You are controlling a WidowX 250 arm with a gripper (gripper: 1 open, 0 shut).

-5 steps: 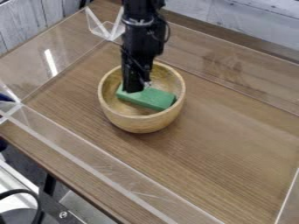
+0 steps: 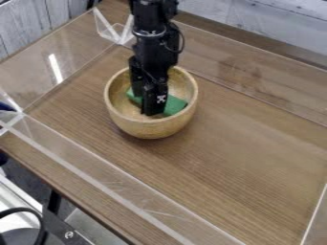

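Observation:
My black gripper (image 2: 153, 90) reaches straight down from the top centre into a wooden bowl (image 2: 124, 120) in the middle of the table. A green object (image 2: 173, 106) lies inside the bowl, partly hidden behind the gripper, whose fingertips are at or over it. Its shape is hard to read: dark fingers against dark body, so whether anything sits between them is unclear.
The wooden tabletop (image 2: 243, 153) is clear around the bowl, especially to the right and front. Clear tape or plastic runs along the left side. Black cables and a metal stand occupy the lower left corner.
The gripper has moved downward, deeper into the bowl, and now covers more of the green object. The bowl has shifted slightly back and to the left.

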